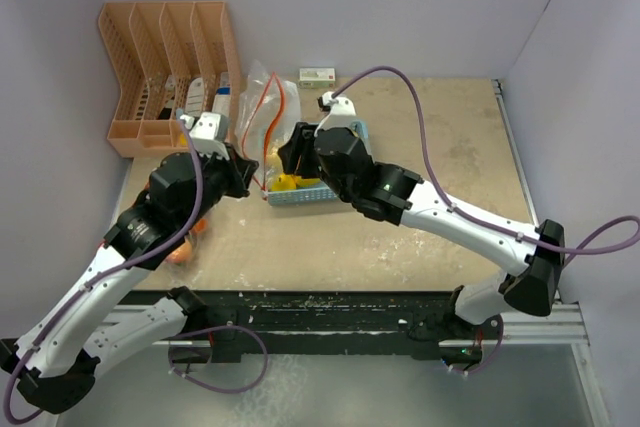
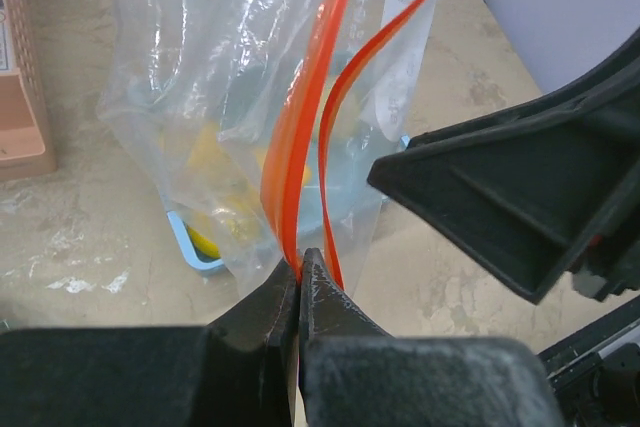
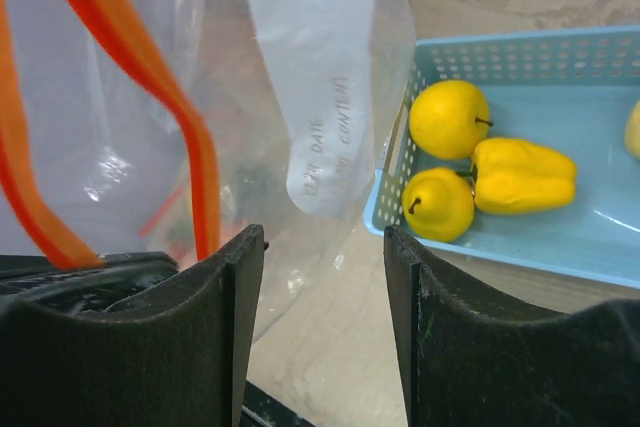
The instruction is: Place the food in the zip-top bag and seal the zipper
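Note:
A clear zip top bag (image 1: 262, 119) with an orange zipper strip hangs from my left gripper (image 1: 246, 175). In the left wrist view my left gripper is shut on a corner of the bag at the lower end of the orange zipper (image 2: 289, 162), whose two strips bow apart above the fingertips. My right gripper stands open beside the bag, its pads apart; the bag's film passes behind and left of them. Yellow food, a pepper (image 3: 525, 176) and round fruits (image 3: 449, 119), lies in a blue basket (image 3: 600, 272).
An orange divided rack (image 1: 125, 42) with several items stands at the back left. Orange round things (image 1: 180, 253) lie partly behind the left arm. A small box (image 1: 317, 77) sits at the back. The table's right half is clear.

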